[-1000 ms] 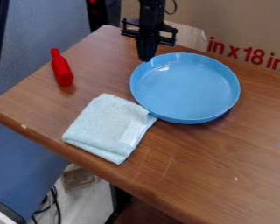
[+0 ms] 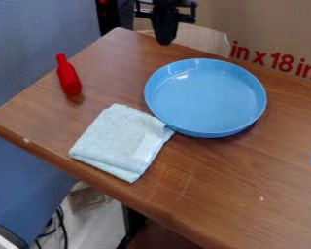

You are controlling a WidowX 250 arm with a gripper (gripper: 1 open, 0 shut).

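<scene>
My black gripper (image 2: 165, 29) is raised at the top centre of the camera view, above the back of the wooden table (image 2: 249, 219), apart from the items on it; whether it is open or shut I cannot tell. A blue plate (image 2: 205, 95) lies right of centre. A light blue folded cloth (image 2: 121, 141) lies just to its lower left. A red bottle (image 2: 67, 76) is on the left part of the table.
A cardboard box with red lettering (image 2: 272, 56) stands behind the table. The table's right and front area is mostly clear, with a small blue tape patch at the right edge.
My gripper has moved upward, away from the back edge of the plate. The plate, cloth and red bottle look unmoved.
</scene>
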